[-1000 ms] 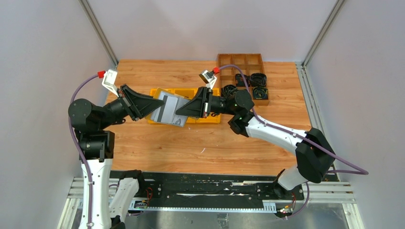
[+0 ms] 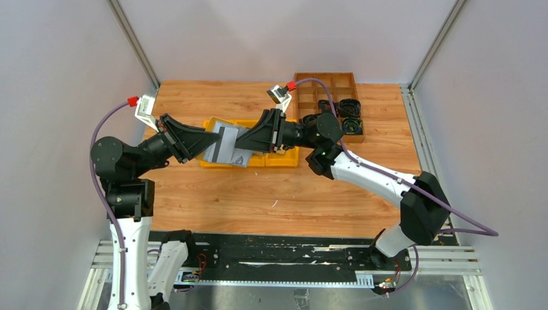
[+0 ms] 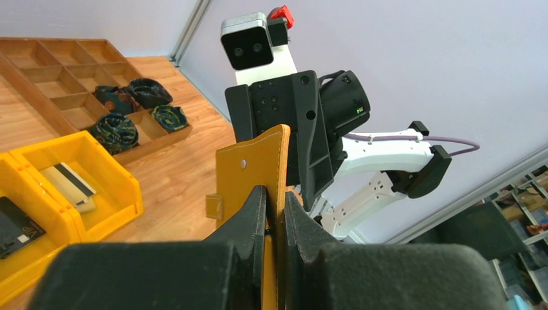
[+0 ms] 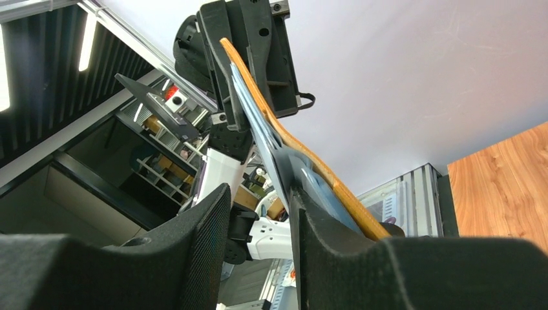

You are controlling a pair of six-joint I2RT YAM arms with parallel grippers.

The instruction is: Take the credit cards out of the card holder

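Note:
The card holder has an orange cover and clear grey sleeves, and hangs upright in the air. My left gripper is shut on its edge; in the left wrist view the cover stands between both fingers. From the right, my right gripper reaches over the sleeves. In the right wrist view its fingers stand open, and the sleeves meet the tip of one finger. The gap between the fingers looks empty. A dark stripe crosses the sleeves, but I cannot tell which pockets hold cards.
Yellow bins sit on the table below the holder. One contains a pale card with a black stripe, another a dark card. A wooden compartment tray with dark coiled items stands at the back right. The front tabletop is clear.
My right gripper has shifted slightly left and up in the top view, further over the sleeves. The holder has turned a little, and less of its orange edge shows. My left arm has barely moved.

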